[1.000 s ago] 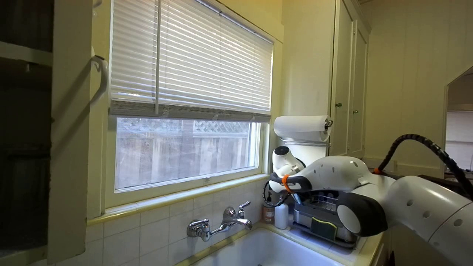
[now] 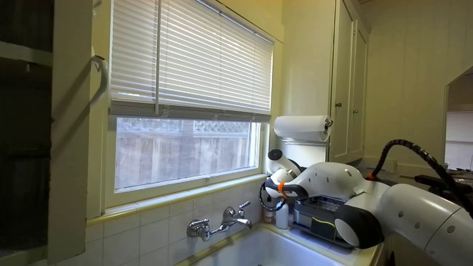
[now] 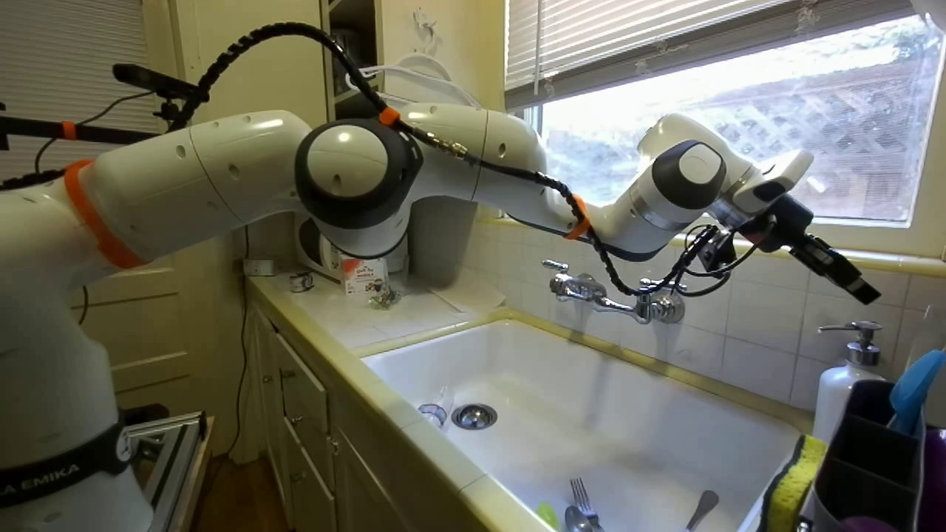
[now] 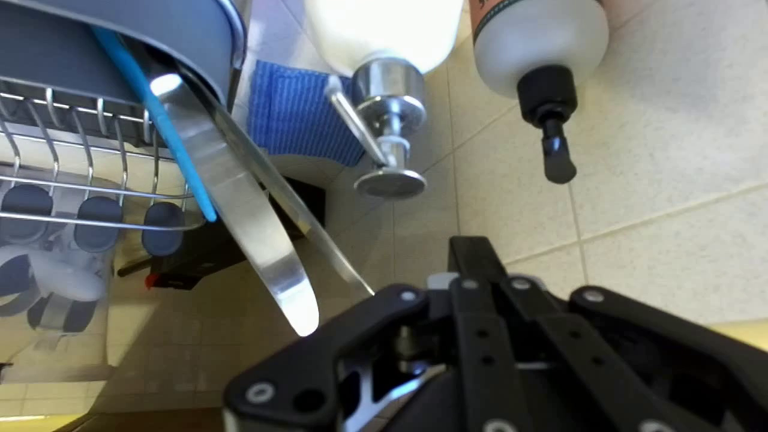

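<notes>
My gripper is shut, and nothing shows between its fingers. In exterior view 2 the gripper (image 3: 862,288) points down and right, in front of the tiled wall below the window, higher than the white soap dispenser (image 3: 847,377). The wrist view has that dispenser's metal pump (image 4: 392,137) above and left of my fingertips, apart from them. A second bottle with a black nozzle (image 4: 551,108) stands to its right. From a grey utensil holder (image 4: 194,32), metal utensils (image 4: 237,194) and a blue handle (image 4: 155,115) reach toward the gripper. In exterior view 1 the fingers are hidden.
Below the holder is a wire dish rack (image 4: 93,194). A blue cloth (image 4: 299,108) lies behind the pump. The sink (image 3: 550,381) holds a fork (image 3: 582,496) and other utensils. A chrome faucet (image 3: 612,297) juts from the wall near the arm. Paper towels (image 2: 301,128) hang by the window.
In exterior view 1 the arm's wrist has shifted a little left and down, with the forearm moving along. Bottles, rack and faucet stand where they were.
</notes>
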